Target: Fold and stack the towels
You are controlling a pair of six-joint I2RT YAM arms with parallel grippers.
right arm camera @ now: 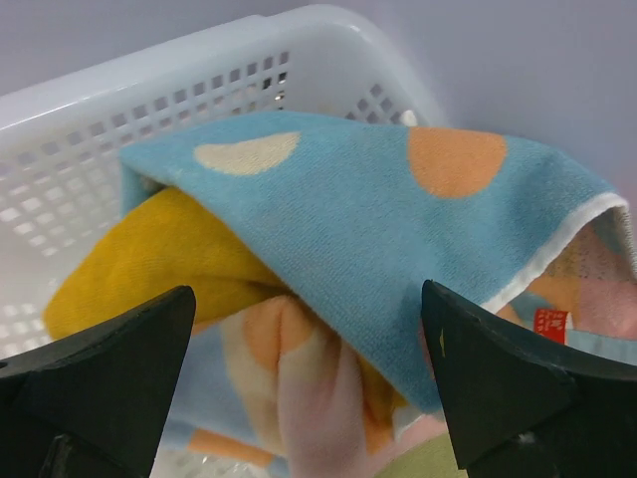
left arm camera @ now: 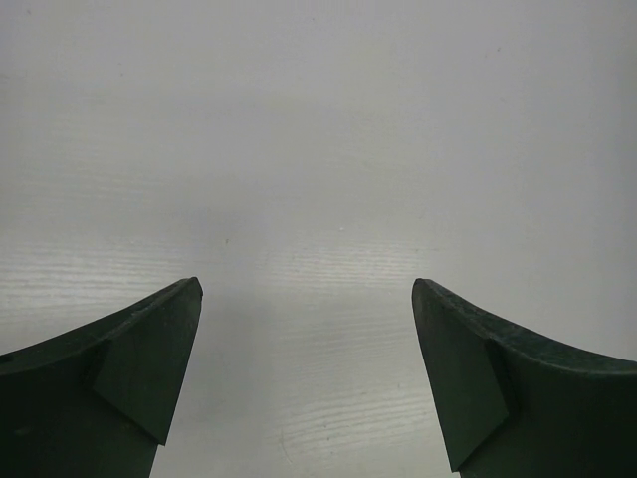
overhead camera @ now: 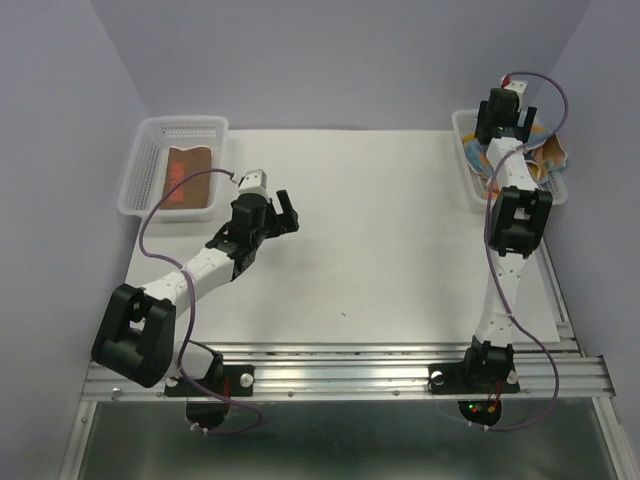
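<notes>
My right gripper [overhead camera: 506, 117] is open inside the right basket [overhead camera: 462, 160], over a loose pile of towels: a light blue towel [right arm camera: 338, 199] with orange and cream spots on top, a yellow towel [right arm camera: 169, 259] and a multicoloured pastel towel [right arm camera: 249, 368] beneath. My left gripper [overhead camera: 284, 205] stands open over bare table [left arm camera: 309, 199], nothing between its fingers. In the left basket [overhead camera: 138, 170] a brown towel [overhead camera: 188, 170] with reddish patches lies flat.
The middle of the white table [overhead camera: 350, 240] is clear. Walls border the table at back and sides, and a metal rail [overhead camera: 340, 348] runs along the front.
</notes>
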